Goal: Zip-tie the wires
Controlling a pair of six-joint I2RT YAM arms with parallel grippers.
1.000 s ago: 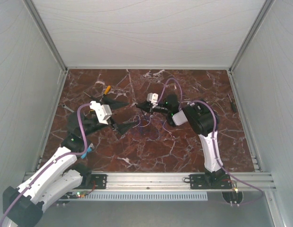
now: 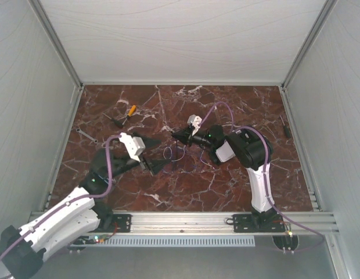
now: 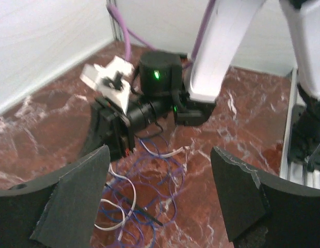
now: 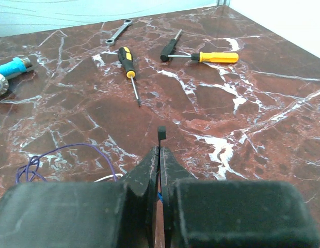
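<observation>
A loose tangle of purple, blue and white wires [image 2: 183, 160] lies mid-table, also seen in the left wrist view [image 3: 131, 206]. My right gripper [image 2: 175, 134] is above the wires, shut, with a thin black strap, likely a zip tie [image 4: 161, 133], standing up between its fingertips; its small square head shows in the right wrist view. The strap hangs down toward the wires in the left wrist view. My left gripper [image 2: 161, 152] is left of the right one, fingers apart around empty air, facing the right gripper and the wires.
Screwdrivers [image 4: 127, 64] [image 4: 217, 57], a wrench [image 4: 118, 32] and a cyan tool [image 4: 10, 67] lie on the left of the table. Another tool [image 2: 286, 131] is at the far right. The front and back of the table are mostly clear.
My left gripper has moved down toward the front and right, closer to the wires. The right gripper has shifted slightly right and forward since a second ago.
</observation>
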